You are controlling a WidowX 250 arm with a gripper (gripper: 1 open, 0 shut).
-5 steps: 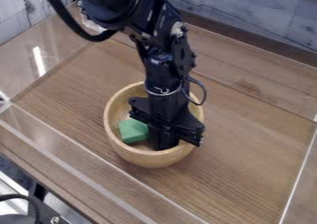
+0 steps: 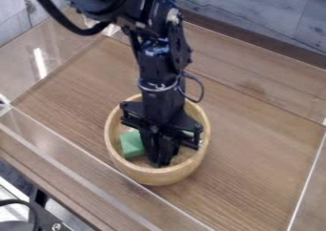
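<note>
A round tan bowl (image 2: 166,175) sits on the wooden table near the centre of the camera view. Inside it, on the left, is a green object (image 2: 132,143). My black gripper (image 2: 160,151) reaches down into the bowl over the middle of the green object, covering much of the interior. The fingertips are dark and crowded, so whether they are open or shut, or hold anything, is unclear.
The wooden table (image 2: 254,101) is clear to the right and at the back left, bordered by a wall at the back. A dark cable lies at the bottom left corner beside the table's edge.
My gripper has shifted slightly left within the bowl over the last second. The bowl has moved only a little, if at all.
</note>
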